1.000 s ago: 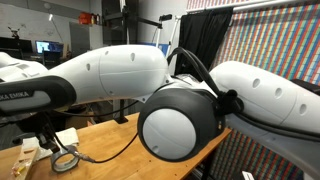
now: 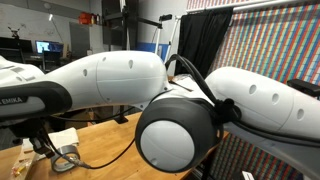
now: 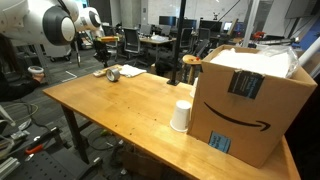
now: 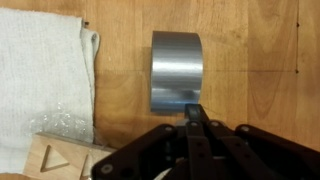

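A roll of silver tape (image 4: 177,72) stands on its edge on the wooden table, its curved outer side facing up in the wrist view. My black gripper is at the lower end of the roll in that view, with its fingers close together. Nothing shows between them, and whether they touch the tape cannot be made out. In exterior view 2 the tape roll (image 3: 113,74) is at the far left part of the table. Exterior view 1 shows the tape roll (image 2: 65,160) partly, just below the arm.
A white cloth (image 4: 45,85) lies left of the tape, with a wooden block (image 4: 55,157) below it. A cardboard box (image 3: 240,105) and a white cup (image 3: 181,116) stand at the table's near end. The middle of the table (image 3: 125,103) is bare.
The arm has come down slightly and shifted left in exterior view 1. Its hand now covers more of the area by the tape roll.
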